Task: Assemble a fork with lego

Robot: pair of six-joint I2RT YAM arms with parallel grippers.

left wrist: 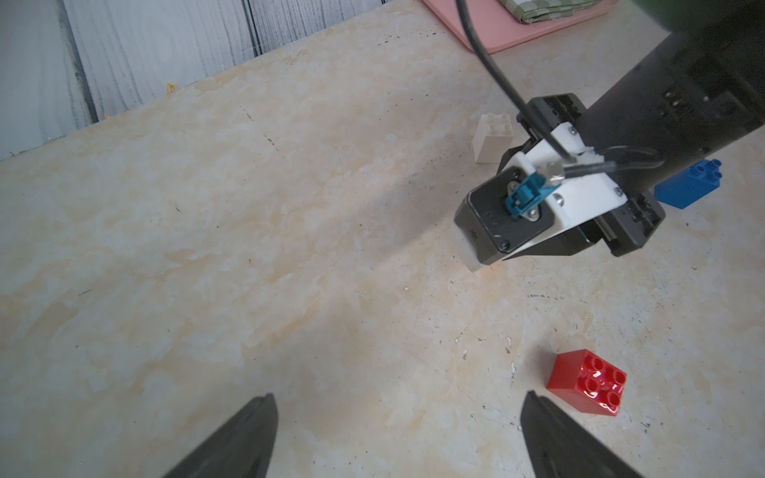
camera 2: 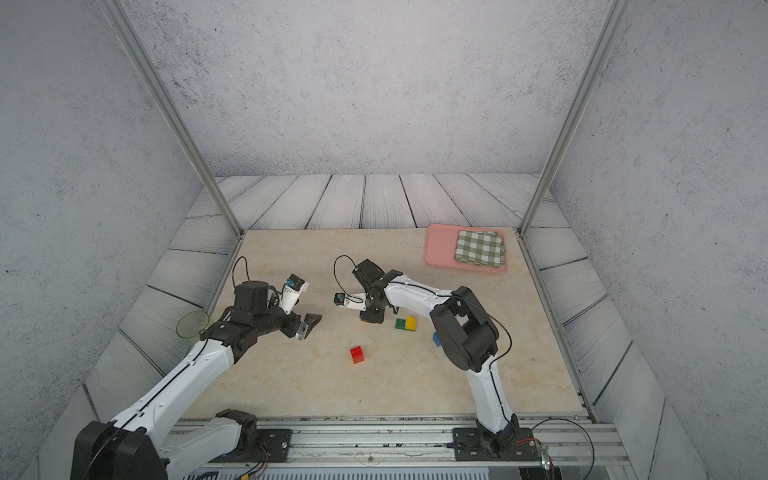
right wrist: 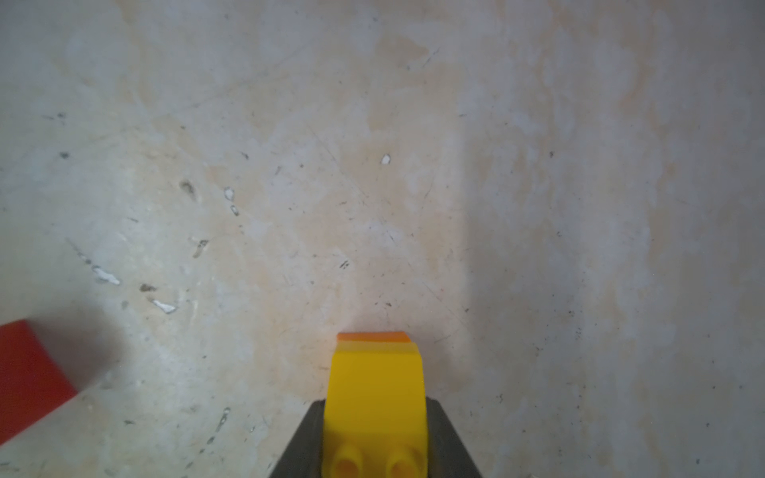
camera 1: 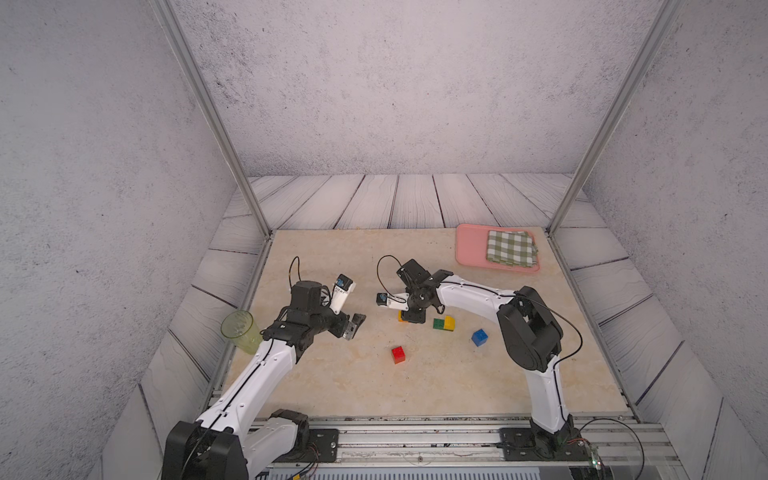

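Observation:
In the right wrist view my right gripper is shut on a yellow brick (right wrist: pixel 376 378); an orange strip (right wrist: pixel 372 337) shows just beyond it, and I cannot tell whether the two are joined. My left gripper stands open over bare table, nothing between its fingers. A red brick (left wrist: pixel 587 384) lies alone in front of the right gripper. To the right sit a green and yellow pair of bricks (camera 1: pixel 444 323) and a blue brick (camera 1: pixel 479 337). The left wrist view also has a white brick (left wrist: pixel 493 138) behind the right gripper.
A pink tray (camera 1: pixel 470 248) with a green checked cloth (camera 1: pixel 512 249) stands at the back right. By the left edge is a greenish cup (camera 1: pixel 240 329). The front of the table is mostly clear, as is the back left.

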